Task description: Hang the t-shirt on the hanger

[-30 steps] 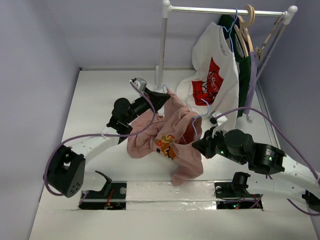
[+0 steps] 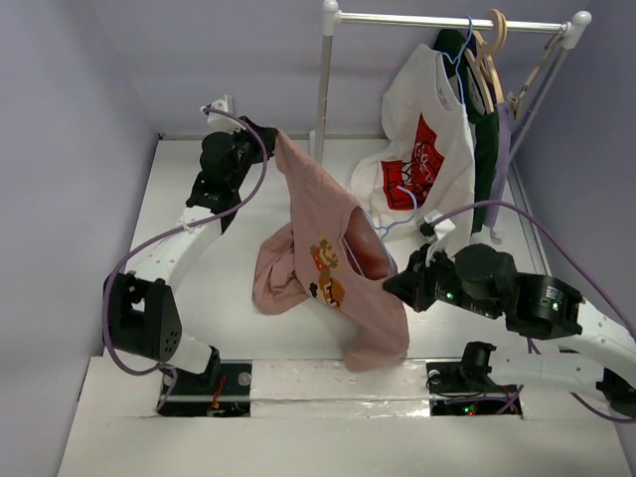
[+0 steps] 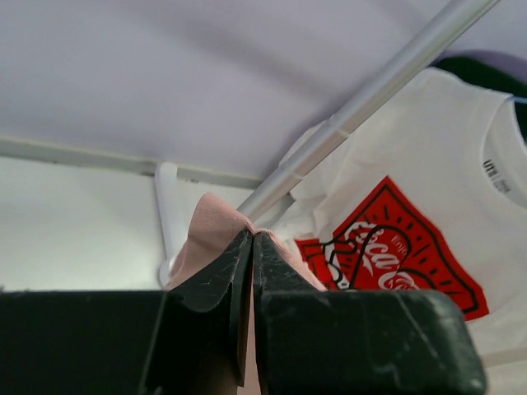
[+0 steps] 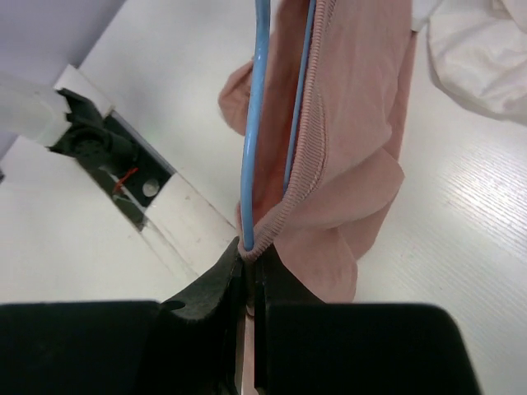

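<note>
The pink t-shirt [image 2: 323, 214] is stretched diagonally between my two grippers, its printed front [image 2: 326, 273] facing up and its neck open toward the right. High at the left, my left gripper [image 2: 272, 139] is shut on a pinched part of the cloth, which pokes up between the fingers in the left wrist view. On the right, my right gripper [image 2: 405, 290] is shut on the blue hanger [image 4: 252, 140] together with the shirt's ribbed collar [image 4: 311, 152]. The hanger's hook [image 2: 409, 204] sticks out of the neck opening; much of its body is hidden inside the shirt.
Behind stands a white rack [image 2: 447, 20], with a white shirt [image 2: 422, 129] on a blue hanger, a dark green garment [image 2: 486, 149] and wooden hangers [image 2: 497, 35]. White table surface [image 2: 199, 318] is bare at the left and front.
My left gripper has travelled up and left, pulling the shirt's shoulder taut. The right gripper has barely shifted, and the hanger's hook now sits lower, with more of the hanger covered.
</note>
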